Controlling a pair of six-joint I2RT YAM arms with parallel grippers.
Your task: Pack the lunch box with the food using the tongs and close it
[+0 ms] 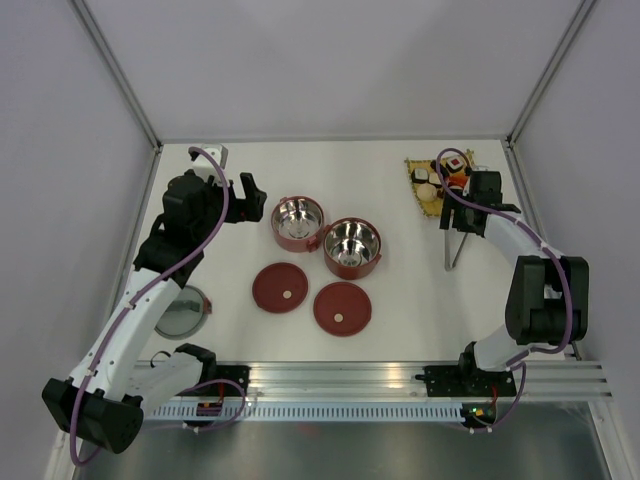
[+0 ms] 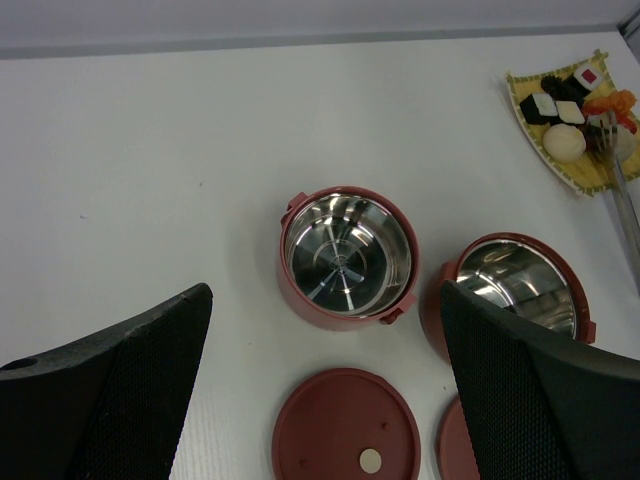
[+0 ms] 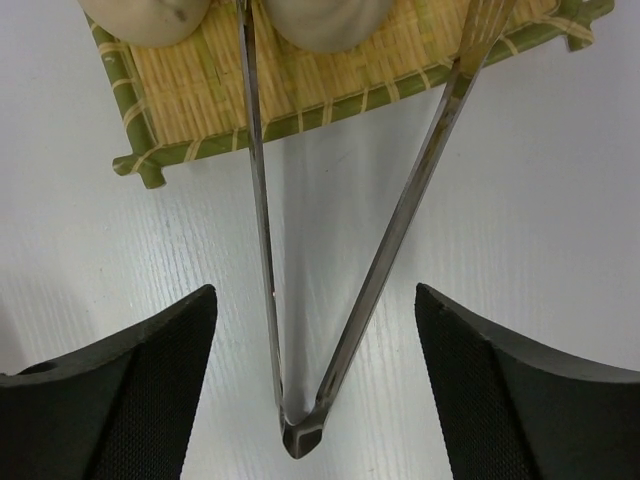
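In the right wrist view the metal tongs (image 3: 374,280) lie in a V, their joined end toward me and their forked end over the woven food tray (image 3: 172,90). My right gripper is open around them, a gap on each side. Two red-brown pots with steel insides, the left pot (image 1: 297,243) and the right pot (image 1: 352,271), stand uncovered and empty mid-table. In front of them lie two round lids, the left lid (image 1: 272,287) and the right lid (image 1: 342,310). Left of the pots, my left gripper (image 1: 260,196) is open and empty.
On the tray sit rice balls (image 2: 563,143), sushi and an orange piece (image 2: 622,101). Under the left arm lies a round grey-green dish or lid (image 1: 182,315), partly hidden. Clear white table (image 1: 420,300) lies between the pots and the right arm.
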